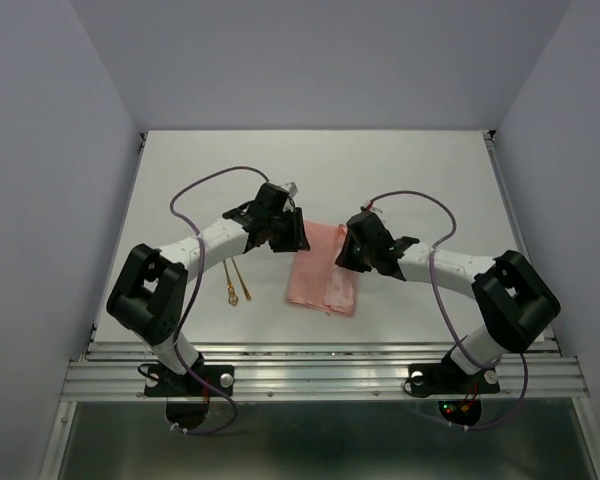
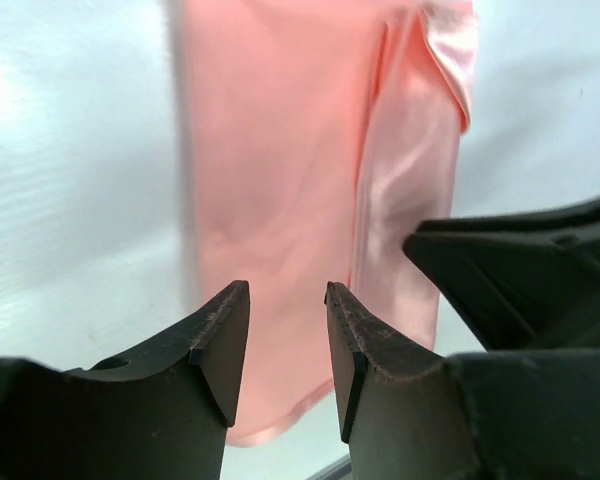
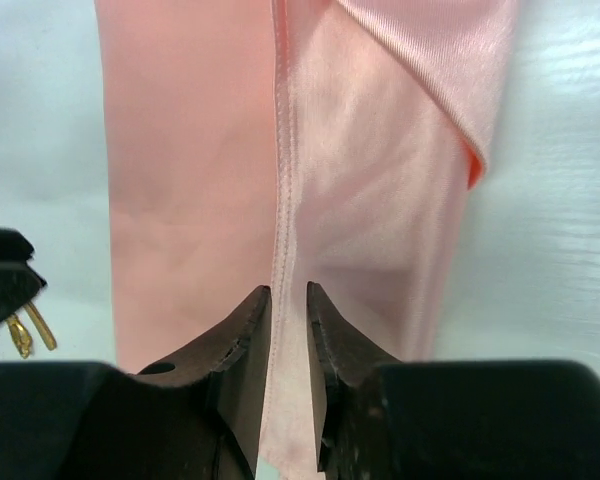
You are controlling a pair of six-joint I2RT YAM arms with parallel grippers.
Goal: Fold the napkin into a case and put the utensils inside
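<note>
The pink napkin [image 1: 310, 275] lies as a long strip between my arms, its right side folded over into a paler flap [image 2: 405, 180]. At the flap's far end, a corner [image 3: 445, 60] is turned over. My left gripper hovers above the plain left part, fingers part open and nothing between the fingers. Over the flap's hemmed edge, my right gripper is open with a small gap between its fingertips; no cloth is pinched there. Two gold utensils [image 1: 236, 283] lie on the table left of the napkin.
The white table [image 1: 420, 160] is bare behind the napkin and to its right. Both grippers are close together over the cloth, each showing at the edge of the other's wrist view. A metal rail [image 1: 320, 368] runs along the front.
</note>
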